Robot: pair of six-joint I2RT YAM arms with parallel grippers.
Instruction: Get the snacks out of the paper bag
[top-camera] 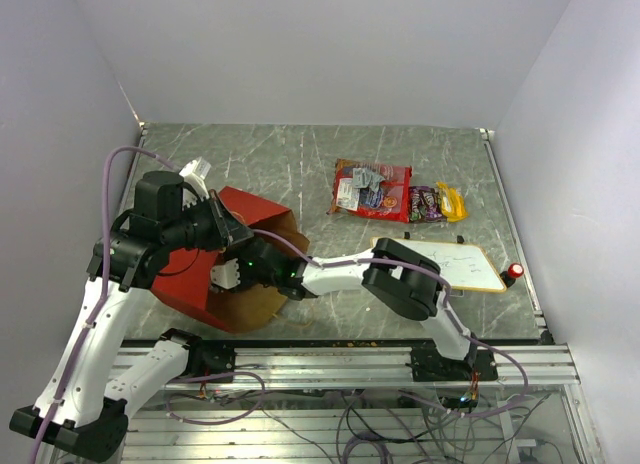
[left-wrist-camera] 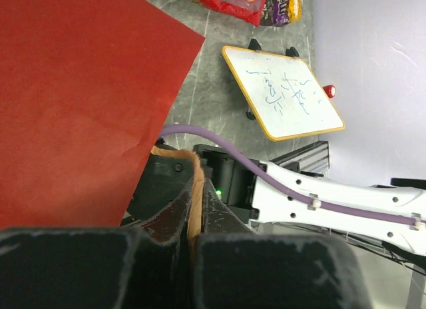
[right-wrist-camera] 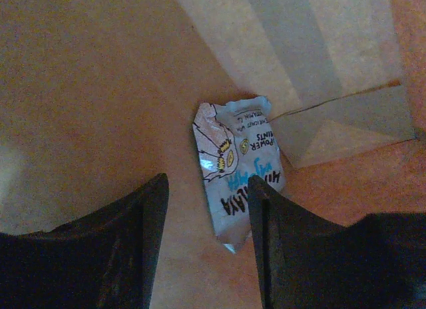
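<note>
The red paper bag (top-camera: 180, 284) lies on its side at the left of the table, opening toward the right. My left gripper is shut on the bag's brown twisted-paper handle, holding it up. My right gripper reaches inside the bag, open; in the right wrist view a small white Himalaya mints packet (right-wrist-camera: 239, 162) lies on the brown paper just ahead of its fingertips.
A red snack bag (top-camera: 385, 197) with small packets on it, a purple M&M's bag (top-camera: 425, 204) and a yellow packet (top-camera: 452, 205) lie at the back right. A whiteboard (top-camera: 455, 264) and a red-capped object (top-camera: 514, 272) are at the right.
</note>
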